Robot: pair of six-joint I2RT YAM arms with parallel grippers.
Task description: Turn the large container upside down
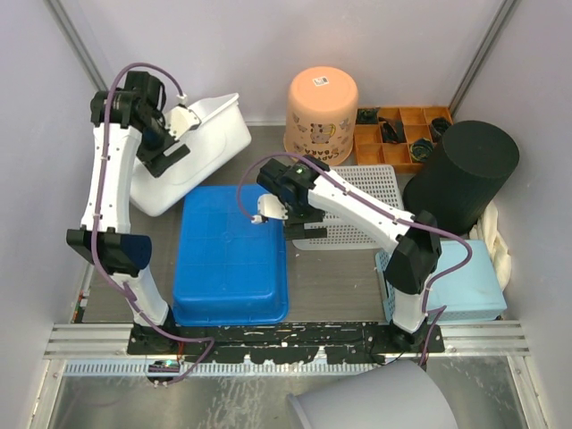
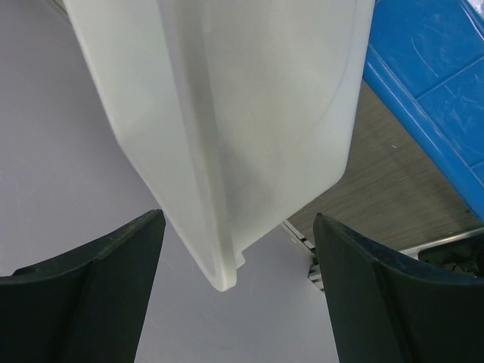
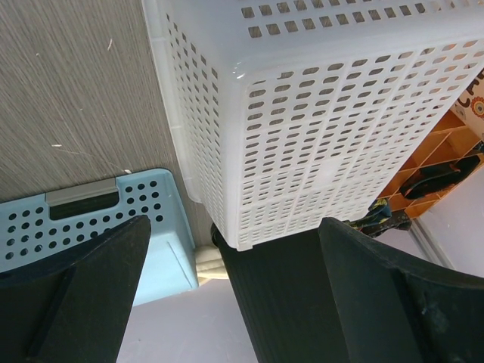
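A large white container [image 1: 207, 152] leans tilted at the back left, its open side turned towards the left wall and back corner. My left gripper [image 1: 168, 152] hangs over it, open. In the left wrist view, a corner of the container's rim [image 2: 219, 261] shows in the gap between the spread fingers, without visible contact. My right gripper [image 1: 306, 225] is open above the middle of the floor, between the blue bin and the white perforated basket [image 3: 318, 136]; nothing is held in it.
A blue bin [image 1: 231, 259] lies bottom up beside the white container. Further right stand a peach bin [image 1: 322, 112], an orange divided tray [image 1: 416, 125], a black bin [image 1: 460, 174] and a light blue basket [image 1: 465, 281]. Bare floor [image 1: 335, 286] shows at front centre.
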